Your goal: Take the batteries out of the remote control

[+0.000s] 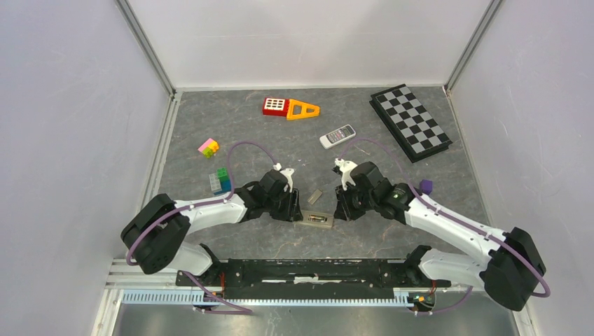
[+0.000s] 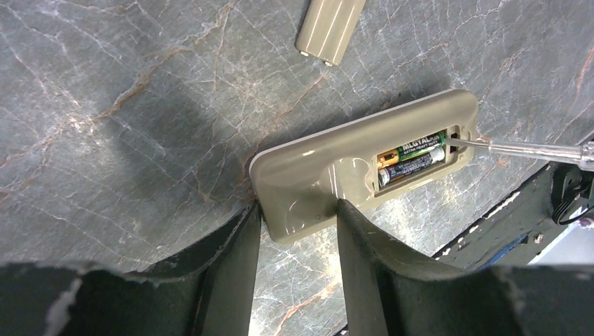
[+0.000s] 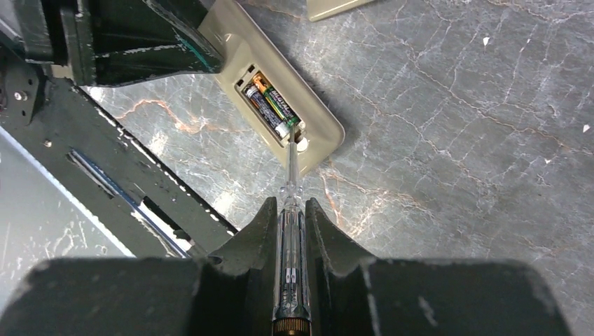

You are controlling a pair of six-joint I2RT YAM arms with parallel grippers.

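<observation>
The beige remote control (image 2: 308,164) lies face down with its battery bay uncovered. Two batteries sit side by side in the bay: one green and orange (image 2: 420,145), one dark (image 2: 413,165). My left gripper is shut on the remote's closed end. My right gripper is shut on a clear-handled screwdriver (image 3: 291,259). The thin metal shaft of that tool reaches the end of the green battery (image 3: 282,106) at the bay's edge; whether it is wedged beneath the battery cannot be seen.
The loose battery cover (image 1: 315,197) lies just behind the remote. A white remote (image 1: 337,136), a chessboard (image 1: 415,122), a red and yellow toy (image 1: 291,108) and toy bricks (image 1: 220,180) lie farther off. Open table stretches between them.
</observation>
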